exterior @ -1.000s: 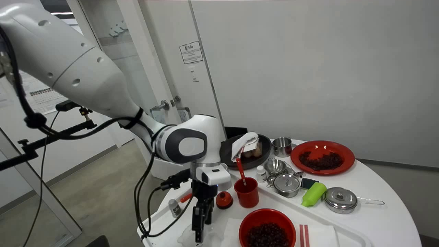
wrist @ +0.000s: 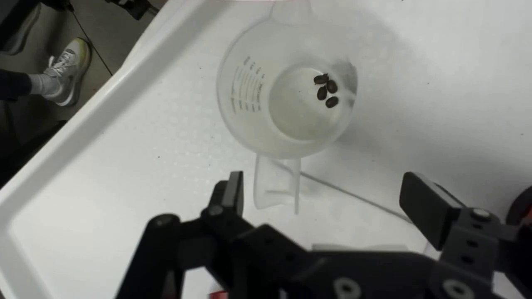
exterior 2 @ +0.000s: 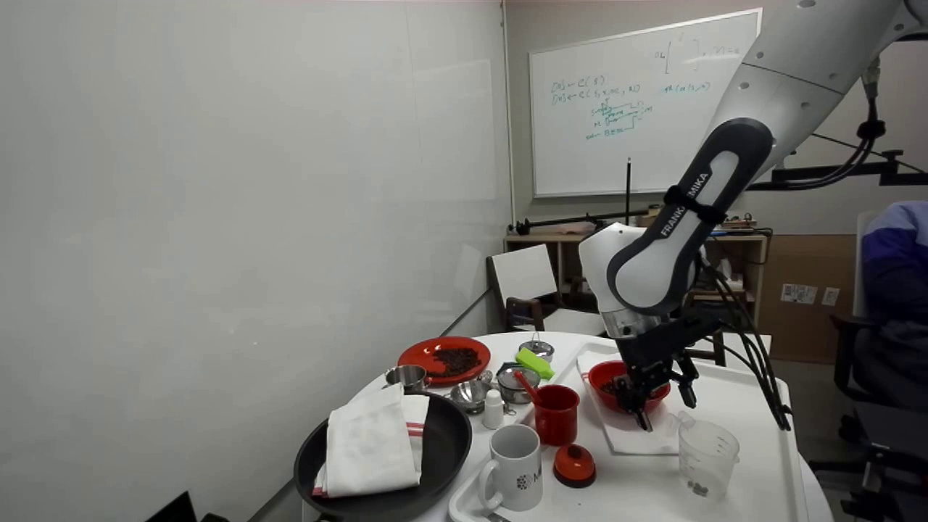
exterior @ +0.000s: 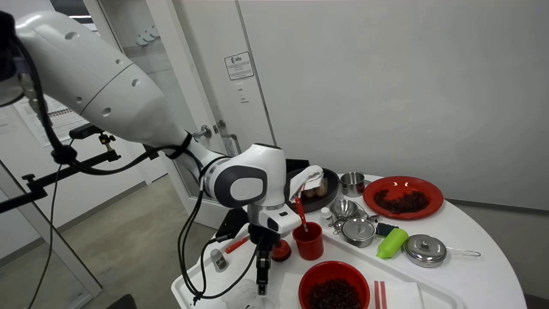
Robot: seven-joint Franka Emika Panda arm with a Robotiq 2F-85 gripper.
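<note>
My gripper is open, with nothing held between its two spread fingers. In the wrist view a clear measuring cup stands upright just ahead of the fingertips, its handle pointing back toward the gap between them. Several dark beans lie on the cup's bottom. Exterior view 2 shows the gripper above and behind the cup, near a red bowl. Seen in exterior view 1, that bowl holds many dark beans.
The white tray carries the bowl, a red mug, a red-topped lid and a grey-white mug. Pots, a green bottle, a red plate and a black pan crowd the table beyond. Tray surface left of the cup is bare.
In exterior view 1 the arm and gripper have shifted right and the fingertips sit slightly higher. The bowl, the red mug and the items around them have stayed in place.
</note>
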